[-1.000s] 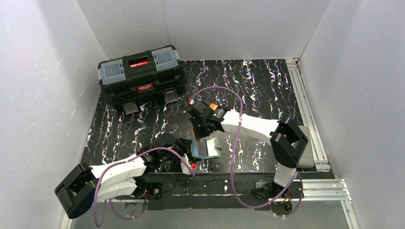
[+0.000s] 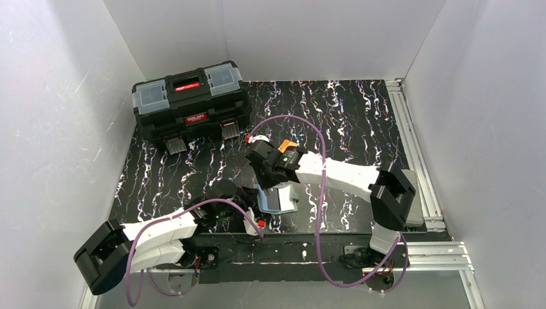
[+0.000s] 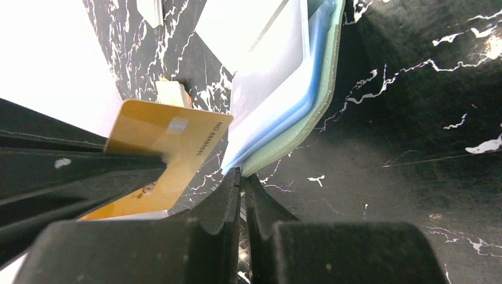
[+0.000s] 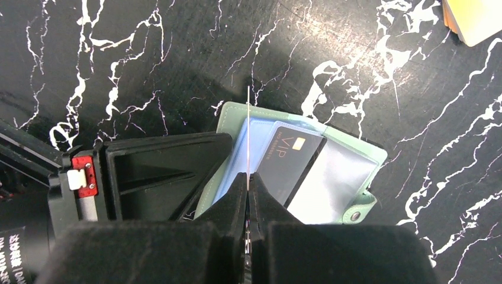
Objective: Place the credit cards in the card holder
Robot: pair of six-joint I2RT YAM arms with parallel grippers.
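Note:
The card holder (image 4: 379, 156) lies open, a pale green cover with clear and blue-tinted sleeves. A grey VIP card (image 4: 291, 155) sits in one sleeve. My left gripper is shut on the holder's edge, pinching the green cover and blue sleeve. A gold card (image 3: 192, 133) is held by my right gripper, shut on it. In the right wrist view the card shows edge-on as a thin line above the holder's blue sleeve. From the left wrist view, the card hangs beside the sleeves; whether it touches them I cannot tell.
A stack of orange-yellow cards (image 4: 476, 21) lies beyond the holder, near the right arm. The black toolbox (image 2: 190, 106) stands at the back left. Bare marble tabletop (image 2: 348, 122) extends at the back right.
The left arm and holder look unmoved.

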